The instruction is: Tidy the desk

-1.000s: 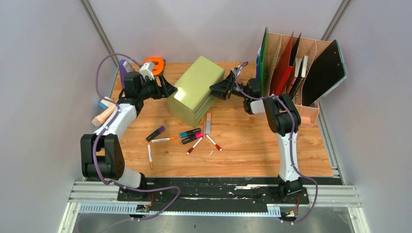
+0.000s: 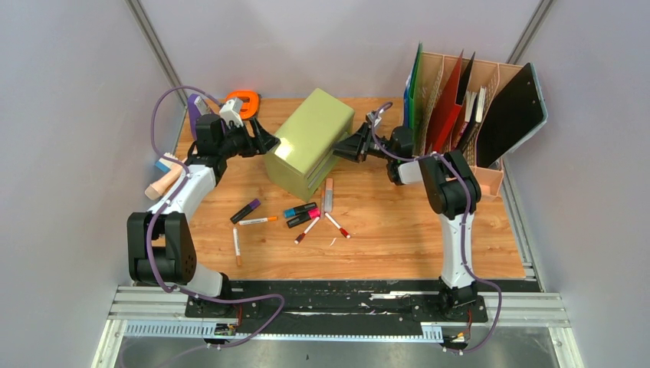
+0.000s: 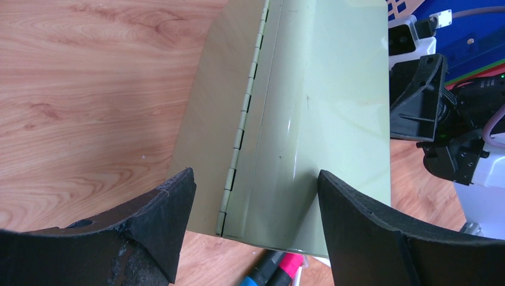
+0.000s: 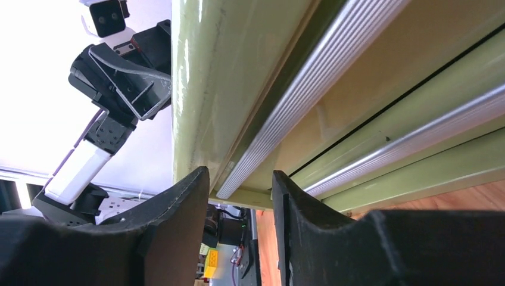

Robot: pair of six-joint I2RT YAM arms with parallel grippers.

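A glossy green cabinet [image 2: 316,126] stands turned at an angle on the wooden desk. In the right wrist view its drawer fronts show silver handle strips [image 4: 333,56]. My left gripper [image 2: 271,138] is at the cabinet's left corner; its fingers [image 3: 363,220] are spread, with the cabinet's hinged edge seen between them. On the drawer side, my right gripper [image 2: 341,147] is close to the front. Its fingers [image 4: 178,208] stand apart near the end of a handle strip; whether they touch it I cannot tell. Several markers [image 2: 303,218] lie loose in front of the cabinet.
A pink organizer [image 2: 488,182] with folders and books fills the back right. An orange tape measure [image 2: 245,102] sits at the back left, beside a purple item [image 2: 195,112]. Bare desk [image 2: 406,230] spreads across the front right.
My right gripper has shifted slightly along the cabinet's drawer side. The left arm, the cabinet and the markers look unmoved.
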